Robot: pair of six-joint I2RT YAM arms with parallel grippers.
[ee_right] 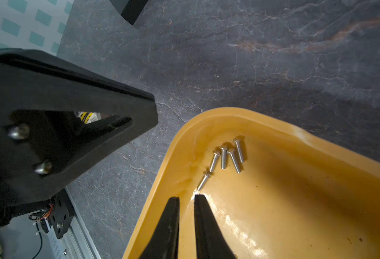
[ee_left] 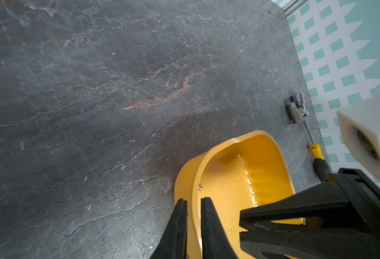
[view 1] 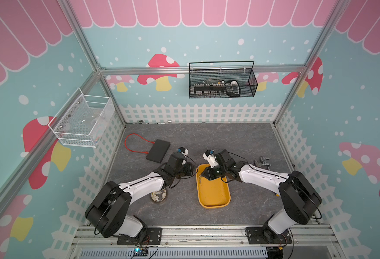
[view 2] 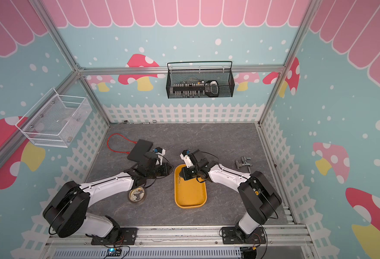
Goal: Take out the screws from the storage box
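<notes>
The yellow storage box (view 1: 216, 202) sits on the grey table. In the right wrist view several small metal screws (ee_right: 234, 160) lie loose on its floor, grouped near one rounded corner. My left gripper is shut just left of the box's rim (ee_left: 202, 166). My right gripper hangs over the box, its fingers part open with nothing between them. The nearest screw (ee_right: 203, 180) appears just beyond those fingertips; the height between them is hard to judge. One screw head (ee_left: 200, 187) shows inside the wall in the left wrist view.
A round bowl (view 1: 159, 195) stands left of the box, below the left arm. Behind that arm lies a black flat case (view 1: 158, 150) with a red cord. Metal parts (view 1: 263, 161) and a yellow-handled screwdriver (ee_left: 315, 151) lie to the right. The table behind the box is clear.
</notes>
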